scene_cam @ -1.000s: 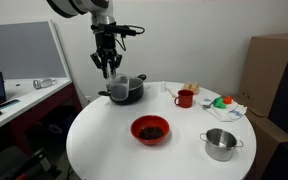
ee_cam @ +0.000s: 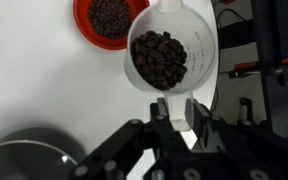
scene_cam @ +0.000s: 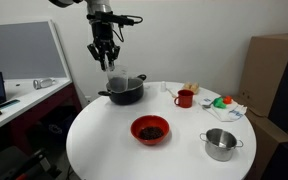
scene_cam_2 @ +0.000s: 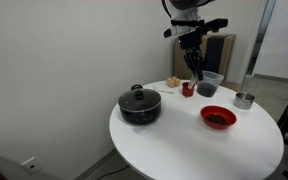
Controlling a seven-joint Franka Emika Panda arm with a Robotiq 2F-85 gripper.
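Observation:
A clear measuring cup (ee_cam: 196, 48) hangs from my gripper, which is shut on its handle. Dark brown beans (ee_cam: 158, 61) lie inside the cup in the wrist view. Exterior view 1 has the gripper (scene_cam: 111, 60) above the table's far left part, with the see-through cup (scene_cam: 117, 73) in front of and above the black pot (scene_cam: 127, 92). The red bowl (scene_cam: 150, 130) rests on the table, holding more dark beans (ee_cam: 109, 16). In the wrist view the pot (ee_cam: 24, 150) shows at lower left, apart from the cup.
A red mug (scene_cam: 185, 99) stands toward the back of the white table (scene_cam: 104, 150). At the right is a steel pot (scene_cam: 221, 145), with colourful items (scene_cam: 222, 101) on a cloth behind it. The table's front left is bare.
My gripper and the cup have risen over the past second in exterior view 1. The bowl, mug and pots have stayed where they were.

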